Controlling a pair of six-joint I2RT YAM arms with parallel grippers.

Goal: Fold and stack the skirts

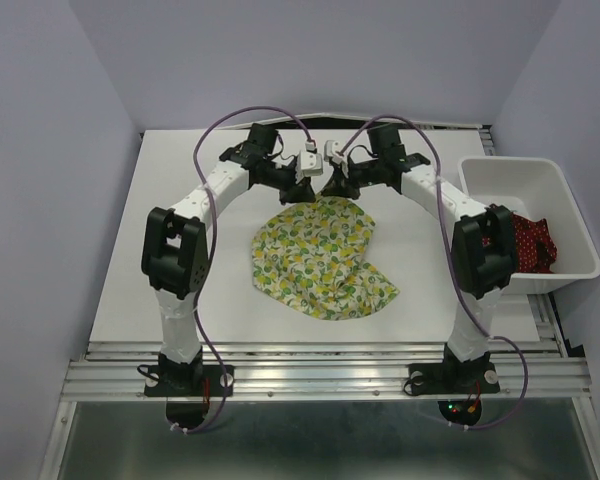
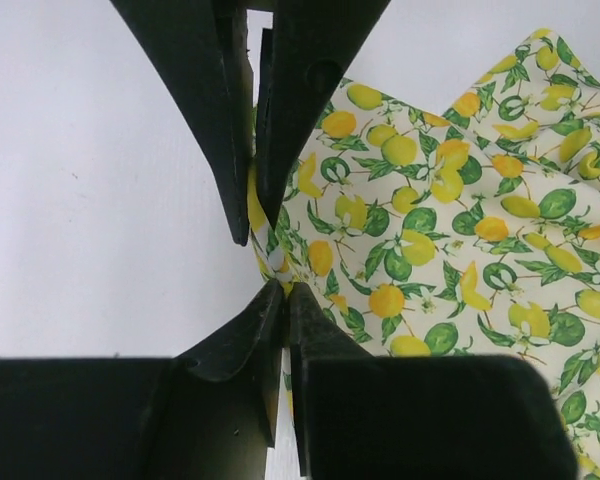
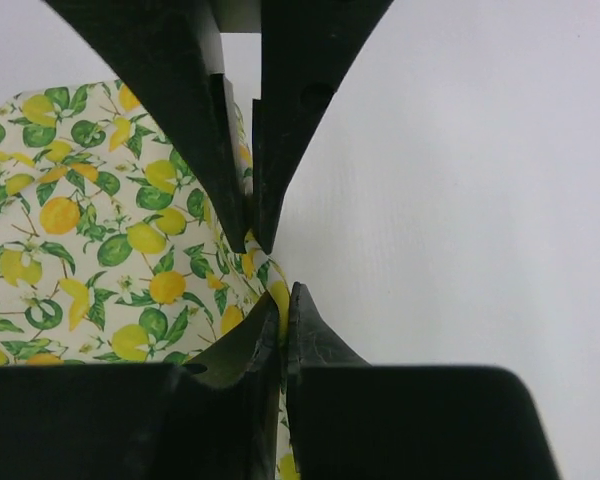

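Note:
A lemon-print skirt (image 1: 315,255) lies spread on the white table, its upper edge drawn up between my two grippers. My right gripper is shut on a strip of that edge. Facing it almost tip to tip, my left gripper has its fingers close about the same strip; whether they grip it or stand slightly apart cannot be made out. The cloth's print (image 2: 410,200) spreads right of the fingers in the left wrist view, and the cloth (image 3: 100,220) lies left of them in the right wrist view.
A white bin (image 1: 555,205) at the right holds a dark red dotted cloth (image 1: 532,245). Bare table (image 1: 130,290) shows left of the skirt and to its right. The table's front edge carries a metal rail (image 1: 320,366).

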